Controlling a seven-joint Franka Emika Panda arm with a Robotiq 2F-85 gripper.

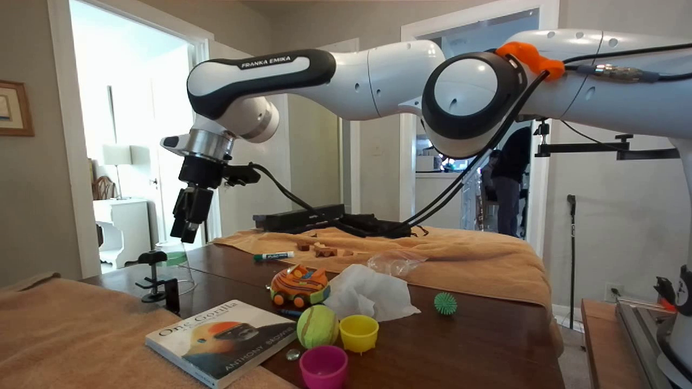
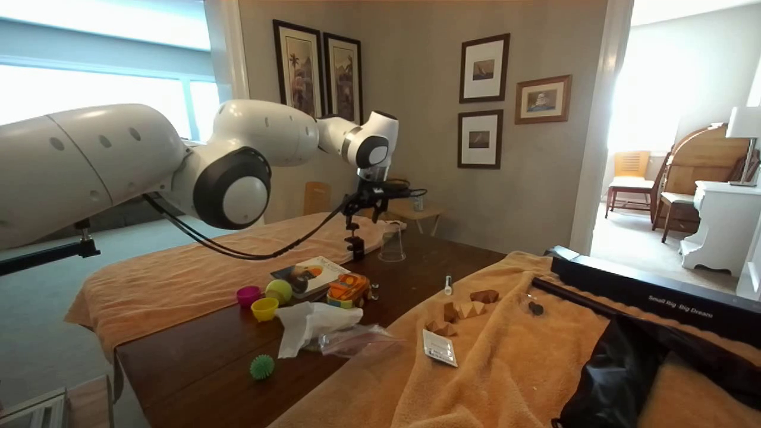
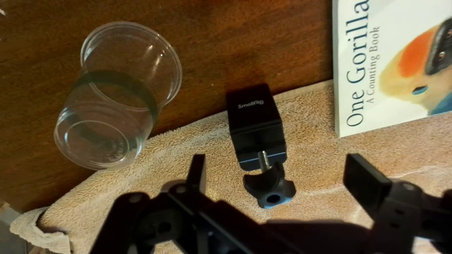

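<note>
My gripper is open and empty, its two black fingers [image 3: 367, 180] spread wide in the wrist view. Below and between them in that view is a black clamp [image 3: 254, 122] with a star-shaped knob, standing on the towel by the table's edge. A clear plastic cup [image 3: 127, 97] with a green band stands to the clamp's left on the dark wood. In exterior view 1 the gripper [image 1: 185, 233] hangs above the clamp [image 1: 154, 275] and cup, apart from both. Exterior view 2 shows the clear cup [image 2: 392, 242] just beside the clamp [image 2: 354, 246].
A book [image 1: 220, 340] lies near the clamp. Toy car [image 1: 299, 286], tennis ball [image 1: 318, 326], yellow cup [image 1: 358, 333], pink cup [image 1: 324, 367], white cloth [image 1: 370, 292] and green spiky ball [image 1: 445, 303] sit mid-table. Bare wood shows at the near right.
</note>
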